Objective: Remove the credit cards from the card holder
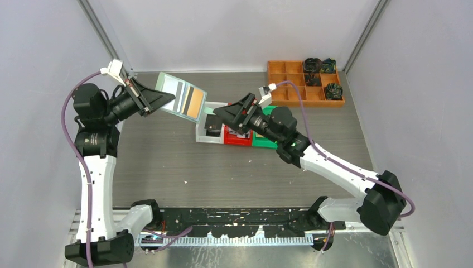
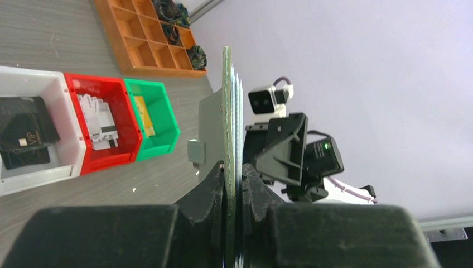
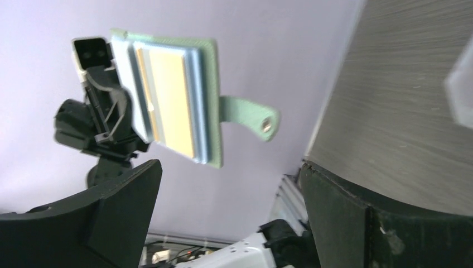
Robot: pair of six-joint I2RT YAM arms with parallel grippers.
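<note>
The pale green card holder (image 1: 184, 98) is held up off the table, with my left gripper (image 1: 172, 97) shut on its edge. Gold, dark and pale card edges show in its pockets, the gold card (image 3: 172, 100) being plainest in the right wrist view. A strap with a snap (image 3: 251, 116) sticks out from the holder's side. From the left wrist, the holder (image 2: 229, 134) appears edge-on between the fingers. My right gripper is open and empty, facing the holder with a gap between them.
Below the arms stand a white bin (image 2: 70, 142) with black cards, a red bin (image 2: 114, 153) with pale cards and a green bin (image 2: 167, 120) with gold cards. An orange divided tray (image 1: 284, 84) lies at the back right. The front of the table is clear.
</note>
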